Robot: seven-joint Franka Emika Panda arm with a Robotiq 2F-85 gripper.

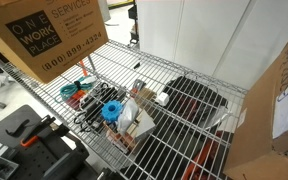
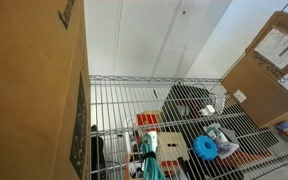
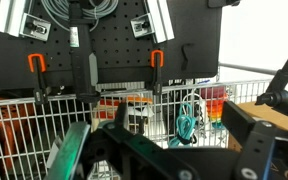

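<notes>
In the wrist view my gripper is open, its dark fingers wide apart at the lower part of the picture. Between them I see no held object. Beyond the fingers lies a wire rack, with a teal cable bundle on it. A blue roll rests among small items on the rack in the first exterior view; the second exterior view shows the blue roll beside the teal cable. My fingertips cannot be made out in either exterior view.
A large cardboard box stands at the left, another box at the right. A dark perforated table with orange-handled clamps adjoins the rack. Open wire grid shows toward the rear wall.
</notes>
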